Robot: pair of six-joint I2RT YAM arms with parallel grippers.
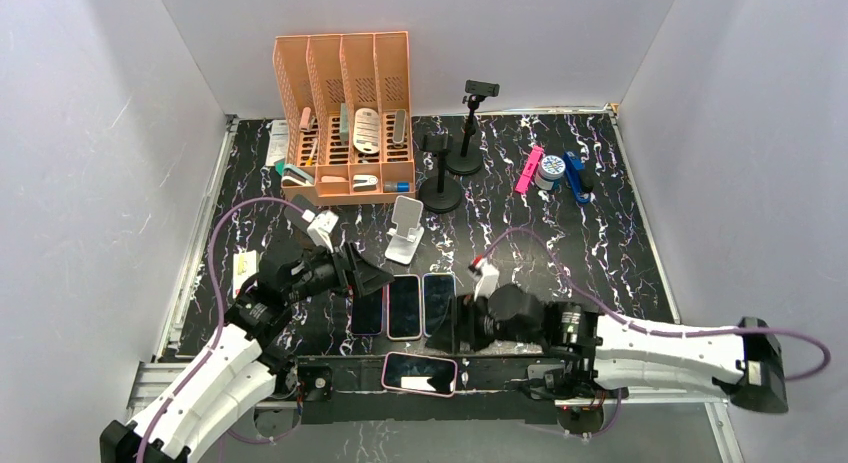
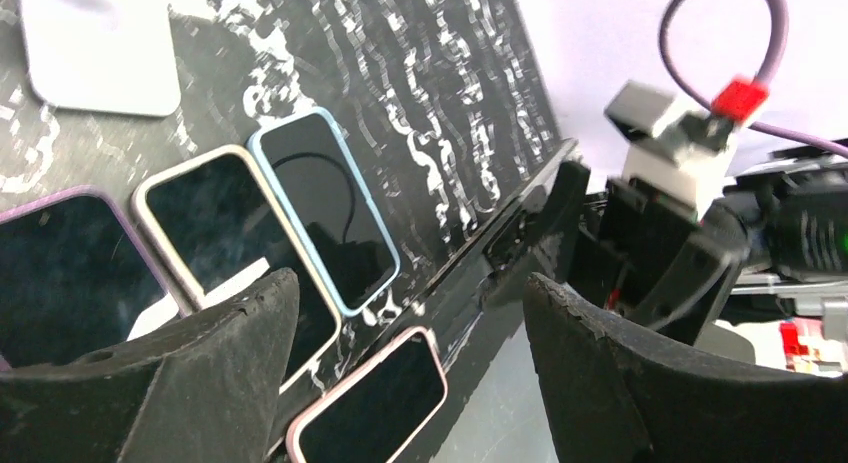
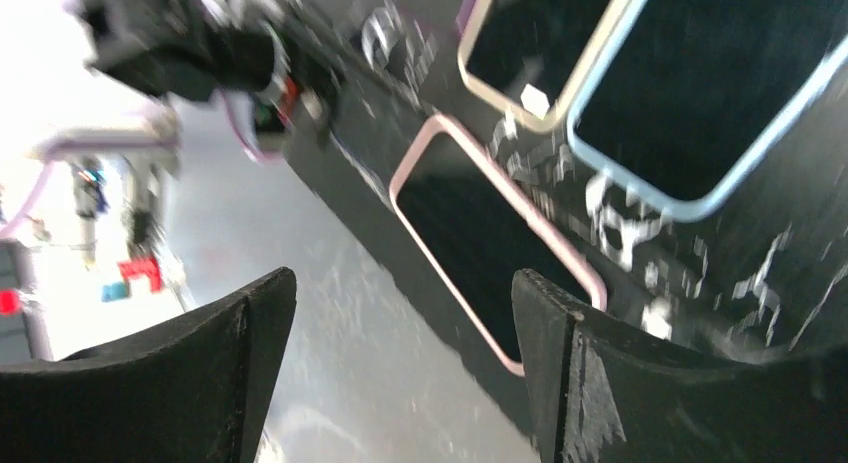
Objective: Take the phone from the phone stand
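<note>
The white phone stand [image 1: 405, 230] stands empty on the marbled table in the top view, its base [image 2: 98, 48] showing in the left wrist view. One pink-framed phone [image 1: 419, 374] lies flat, screen up, on the table's front strip; the right wrist view shows this pink-framed phone [image 3: 490, 238] beyond my fingers. Above the row of phones my left gripper [image 1: 372, 273] hangs open, nothing between its fingers. My right gripper [image 1: 447, 328] is low over the row's right side, near the lone phone, its fingers [image 3: 575, 358] apart and empty.
Three phones lie side by side: a purple-edged phone [image 1: 367, 311], a cream-edged phone [image 1: 404, 308] and a blue-edged phone [image 1: 440, 293]. Behind are an orange organizer [image 1: 340, 68] and black stands [image 1: 440, 193]. The table's right side is mostly clear.
</note>
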